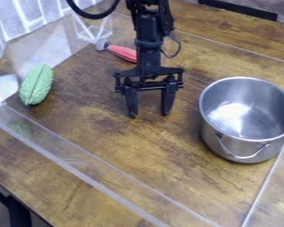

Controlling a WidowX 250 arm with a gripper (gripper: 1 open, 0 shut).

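Observation:
The black gripper (148, 105) hangs low over the middle of the wooden table, its two fingers apart with nothing seen between them. To its left lies a green corn-like object (35, 84). A pink object (123, 52) lies behind the gripper, partly hidden by the arm. To the gripper's right stands a steel pot (247, 120), with nothing visible inside.
Clear plastic edging (74, 165) runs along the table's lower left and right sides. Bare wood (145, 168) fills the front middle. A white cloth or curtain (20, 27) is at the back left.

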